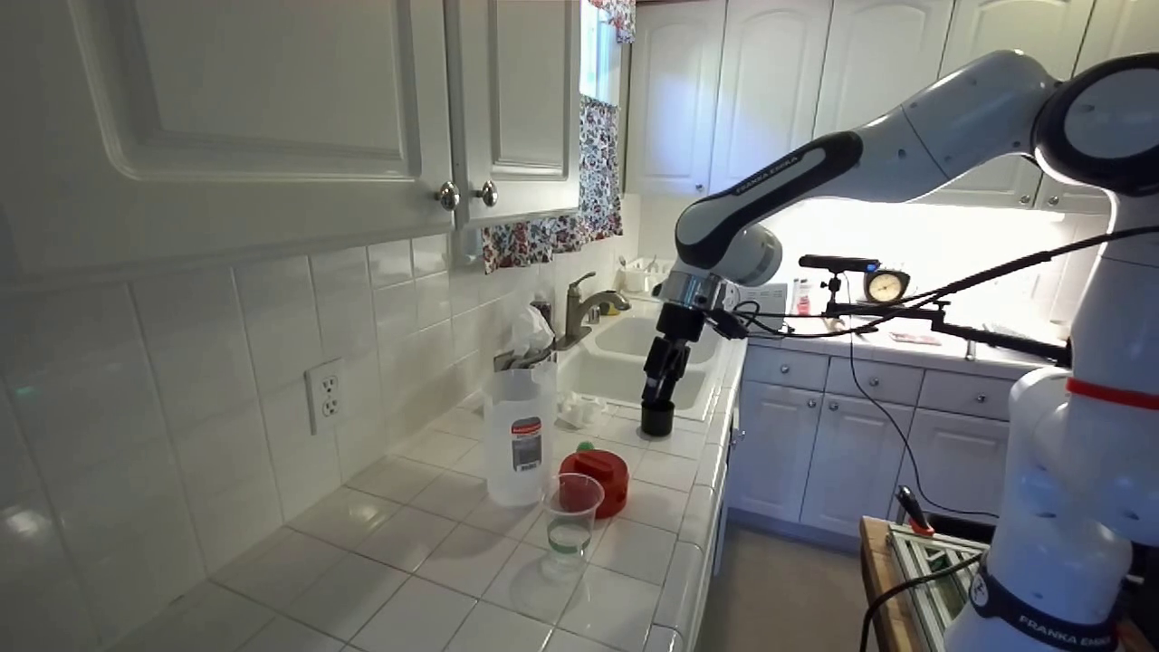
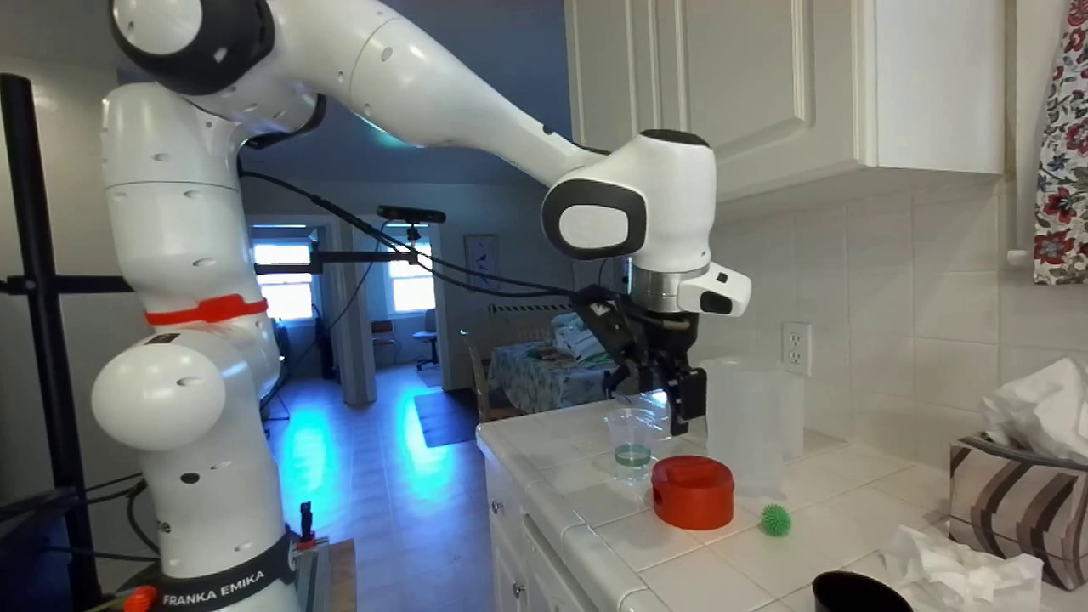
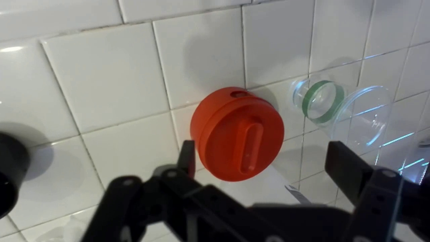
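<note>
On the white tile counter a round red container (image 3: 244, 139) with a ridged lid shows between my open fingers in the wrist view. My gripper hangs above the counter, apart from it, with nothing held. A clear cup with a green band (image 3: 323, 101) stands close by the red container. In exterior view 1 my gripper (image 1: 660, 386) appears in front of a small black cup (image 1: 656, 419), and the red container (image 1: 600, 482) lies nearer that camera. A spiky green ball (image 2: 775, 520) rests beside the red container (image 2: 694, 493).
A tall translucent jug (image 1: 516, 440) stands against the wall side. Crumpled tissue (image 2: 960, 573) and a striped tissue box (image 2: 1020, 507) sit near the sink (image 1: 608, 377). Bare tiles (image 1: 413, 598) spread across the near counter.
</note>
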